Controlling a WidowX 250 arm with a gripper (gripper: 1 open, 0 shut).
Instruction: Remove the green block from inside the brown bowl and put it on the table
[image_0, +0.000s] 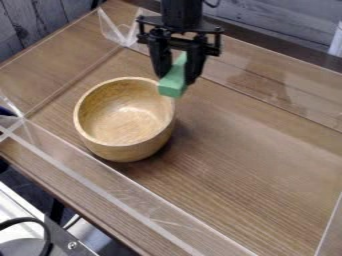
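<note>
The green block hangs in the air just past the bowl's upper right rim, clear of the bowl. My black gripper is shut on its upper part, one finger on either side. The brown bowl stands upright at the left of the table, and its inside is empty. Part of the block's upper end is hidden by the fingers.
A wide stretch of bare wooden table lies to the right of the bowl. Clear plastic edging runs along the left side of the table. Grey wooden boards stand behind it.
</note>
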